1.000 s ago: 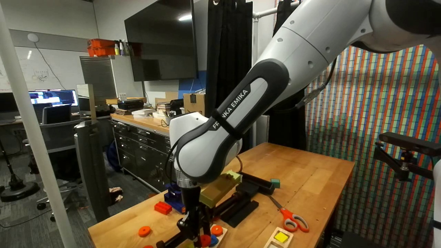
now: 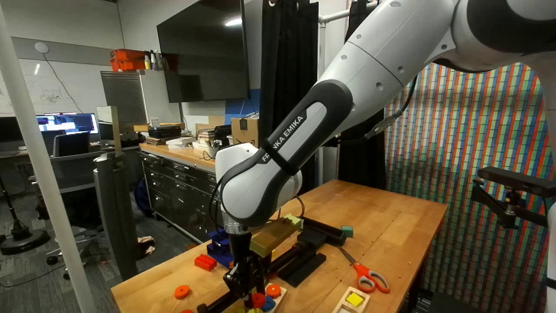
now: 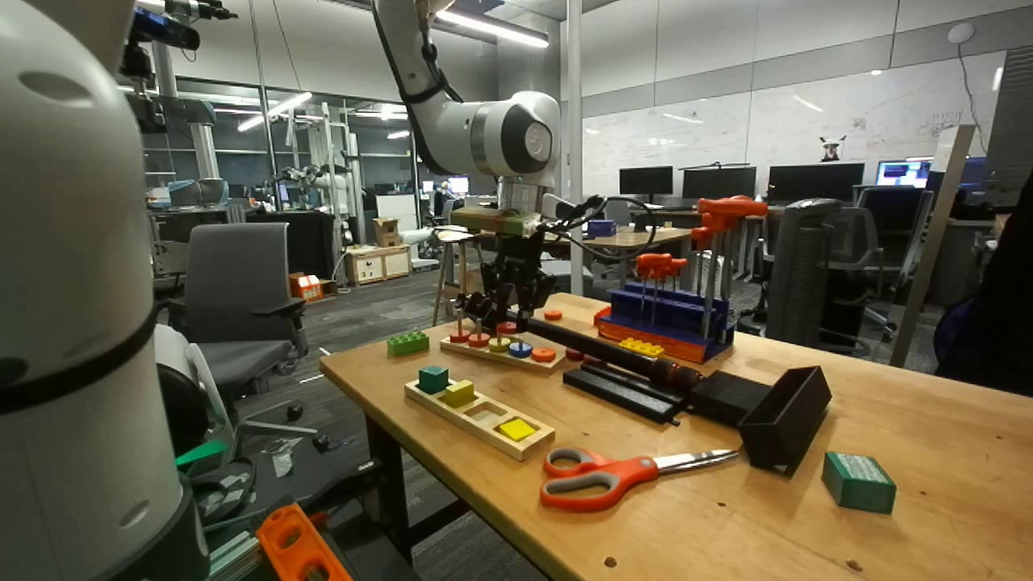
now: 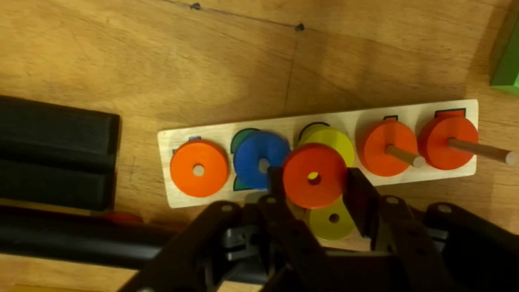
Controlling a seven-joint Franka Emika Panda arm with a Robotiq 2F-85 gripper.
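Observation:
My gripper is shut on a red ring [image 4: 311, 187], held by its sides above the pegged board [image 4: 301, 121]. Through the ring's hole some yellow shows. Below it a yellow ring [image 4: 335, 141] sits on the board, and a second yellow ring [image 4: 331, 224] lies just off the front edge. On the board, an orange ring [image 4: 197, 177] and a blue ring [image 4: 258, 151] lie to the left. Two red rings [image 4: 387, 160] sit around taller pegs [image 4: 479, 150] at the right. In exterior view 1 the gripper [image 2: 253, 298] partly hides the board.
A black bar and tray assembly [image 3: 692, 387] lies beside the board. Orange-handled scissors [image 3: 610, 479], a wooden shape tray [image 3: 489, 434], a green brick [image 3: 407, 343] and a tool rack [image 3: 668, 310] stand around. Bare table [image 4: 146, 63] shows along one side of the board.
The arm has shifted slightly, its upper link moving a little leftward in exterior view 1. The red ring stays at the gripper; the objects on the table look unmoved.

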